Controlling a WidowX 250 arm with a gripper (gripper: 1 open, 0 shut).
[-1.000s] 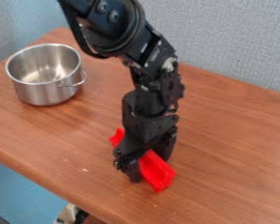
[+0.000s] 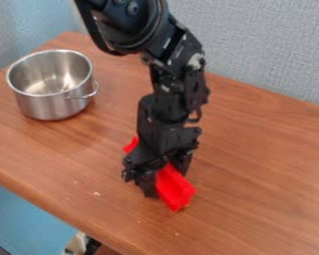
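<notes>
A red object [image 2: 175,190] lies on the wooden table near the middle front, with a small part showing left of the black gripper [image 2: 159,171]. The gripper points down over its middle, fingers around it and hiding much of it. Whether the fingers are closed on it cannot be made out.
A steel pot [image 2: 49,88] with side handles stands at the back left. The table [image 2: 262,179] is bare to the right. Its left front edge runs diagonally below the gripper, with a blue surface beyond.
The arm's upper part has shifted a little, and the gripper and red object have moved very slightly, the red object's lower end a touch leftward and up.
</notes>
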